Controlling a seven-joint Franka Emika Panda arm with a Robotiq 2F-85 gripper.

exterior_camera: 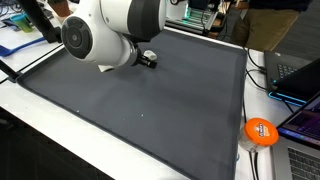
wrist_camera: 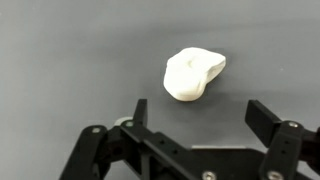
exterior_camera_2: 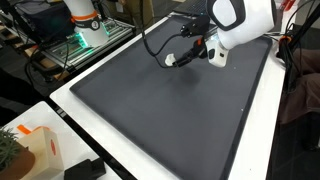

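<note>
A small white, rounded lump (wrist_camera: 193, 72) lies on the dark grey mat, just ahead of my gripper in the wrist view. My two black fingers stand wide apart with nothing visible between them. The same white piece (exterior_camera: 150, 55) shows beside the gripper in exterior view 1, and the white piece (exterior_camera_2: 170, 59) sits near the fingertips in exterior view 2. What it is cannot be told. More pale bits (wrist_camera: 215, 148) peek out below the gripper in the wrist view, mostly hidden by it.
The dark mat-topped table (exterior_camera: 150, 105) is broadly clear in front of the arm. At the right in exterior view 1 stand an orange-lidded container (exterior_camera: 261, 132) and a laptop (exterior_camera: 298, 118). A cable hangs by the arm in exterior view 2.
</note>
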